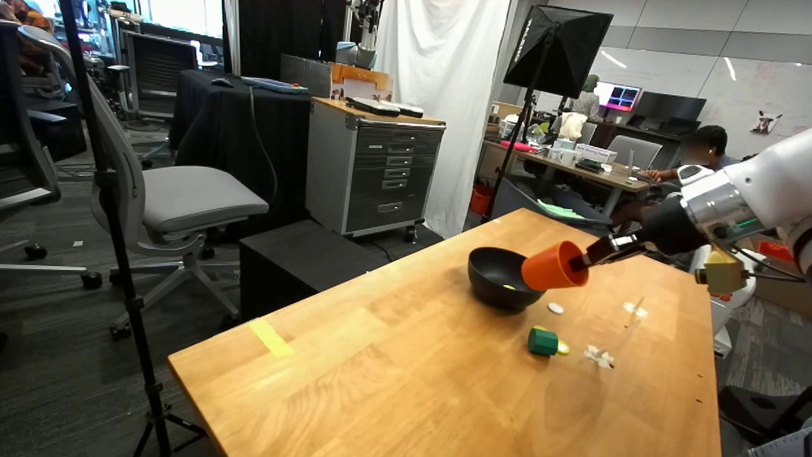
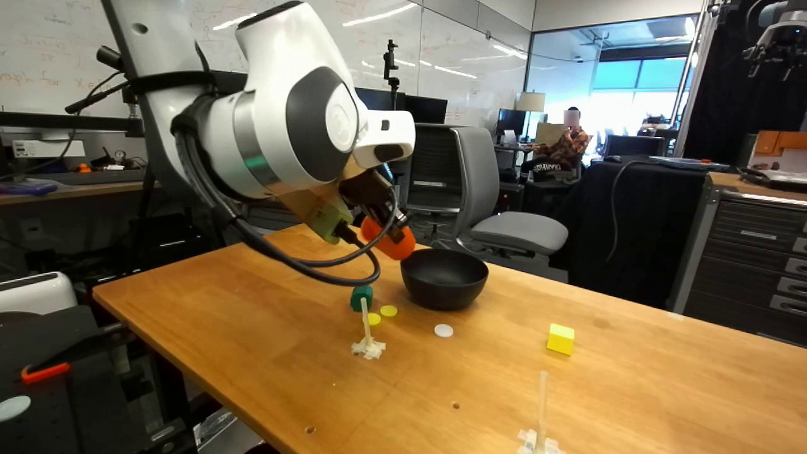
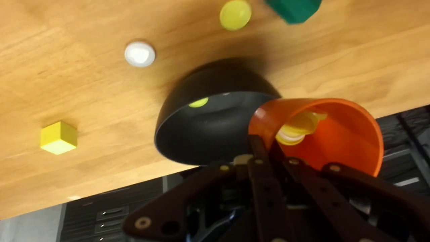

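Observation:
An orange cup (image 1: 554, 266) hangs tilted beside and partly over the black bowl (image 1: 493, 283), with my gripper shut on its wall. In the wrist view the cup (image 3: 350, 137) lies on its side, and yellow and white discs (image 3: 297, 128) are visible inside it. The bowl (image 3: 205, 129) holds a yellow disc (image 3: 199, 103) against its inner wall; part of its interior is hidden by the cup and my fingers. In exterior view 2 the cup (image 2: 398, 243) is just above the bowl's rim (image 2: 454, 257).
On the table lie a green block (image 2: 361, 298), a white disc (image 2: 444, 330), yellow discs (image 2: 389, 311) and a yellow cube (image 2: 560, 340). Thin upright sticks (image 2: 366, 321) are taped near the front. The table's left half (image 1: 365, 358) in exterior view 1 is clear.

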